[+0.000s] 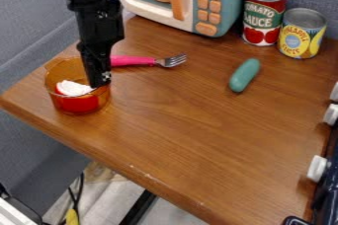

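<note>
My black gripper hangs from the top left, pointing down into the right side of a red-orange pot on the table's left end. A white object lies inside the pot beside the fingertips. Whether the gripper is open or shut, or touches the white object, is too small to tell. A pink-handled fork lies just right of the gripper.
A toy microwave, a tomato can and a yellow can stand at the back. A green cylindrical object lies right of centre. A dark appliance edges the right. The front middle of the table is clear.
</note>
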